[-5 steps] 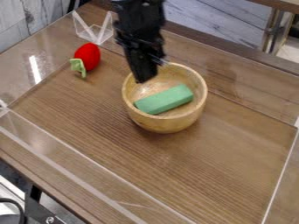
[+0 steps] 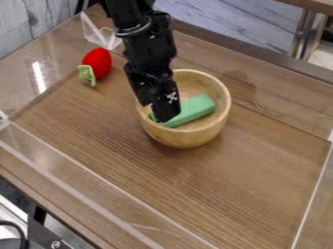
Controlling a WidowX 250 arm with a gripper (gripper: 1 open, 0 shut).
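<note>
A black robot arm reaches from the top of the view down to a wooden bowl (image 2: 208, 131), its gripper (image 2: 159, 105) open at the bowl's left part. A green block (image 2: 192, 114) lies inside the bowl, just right of the fingers and partly hidden by them. Whether the fingertips touch the block I cannot tell.
A red object with a green end (image 2: 95, 63), like a strawberry or pepper, lies at the upper left. The wooden table (image 2: 247, 204) is clear at the front and right. A pale ledge runs along the upper right edge.
The gripper has come down from above the bowl into its left part, beside the green block. The bowl and red object look unmoved.
</note>
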